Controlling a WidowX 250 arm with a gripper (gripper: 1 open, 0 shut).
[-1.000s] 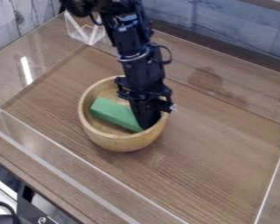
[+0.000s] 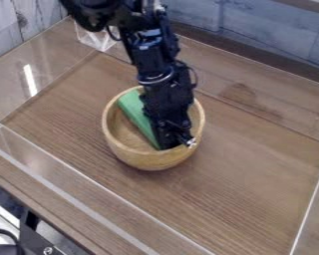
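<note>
A wooden bowl (image 2: 125, 148) sits mid-table with a green object (image 2: 136, 110) inside it, partly hidden by the black arm that reaches down from the top. The gripper (image 2: 173, 137) is low in the bowl at its right side, beside the green object. Its fingers are dark and overlap, so whether anything is between them is unclear.
The wooden table (image 2: 251, 189) is clear to the right and front of the bowl. A clear plastic item (image 2: 99, 32) stands at the back left, and another pale item is cut off at the left edge.
The gripper and wrist have shifted and turned slightly within the bowl. The green object now lies more steeply, along the bowl's left side, than a second ago.
</note>
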